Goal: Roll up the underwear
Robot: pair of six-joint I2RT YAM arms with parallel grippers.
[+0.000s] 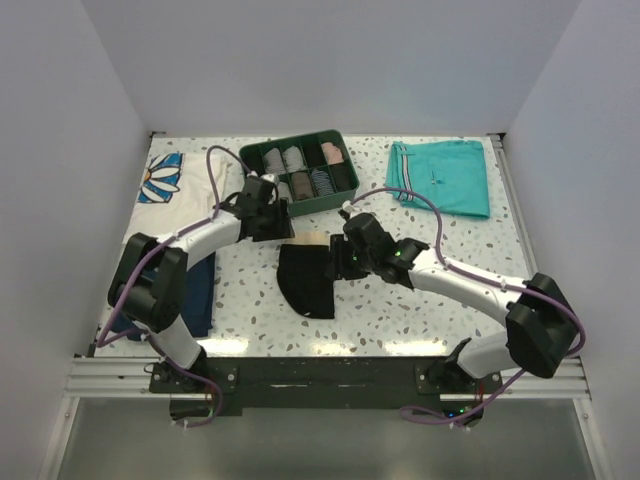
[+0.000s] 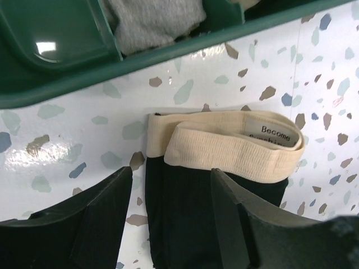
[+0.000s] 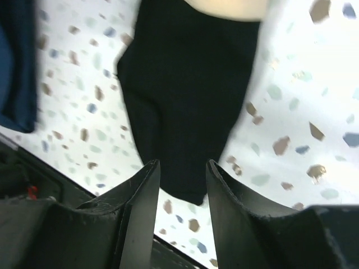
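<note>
Black underwear [image 1: 307,280] with a beige waistband [image 2: 224,148] lies folded lengthwise on the speckled table, its waistband toward the green box. Its narrow end [image 3: 185,179] points at the front edge in the right wrist view. My left gripper hovers at the waistband end, open, with nothing between its fingers. In the right wrist view my right gripper stands part open above the lower end of the cloth, its fingers apart and empty. From the top, the right gripper [image 1: 335,278] is beside the right edge of the black cloth.
The green divided box [image 1: 322,203] holds rolled garments behind the waistband. At the back right lies a folded teal cloth [image 1: 440,177]. White cloth with a flower [image 1: 160,205] and dark blue cloth [image 1: 199,300] lie at left. Table right of the underwear is mostly clear.
</note>
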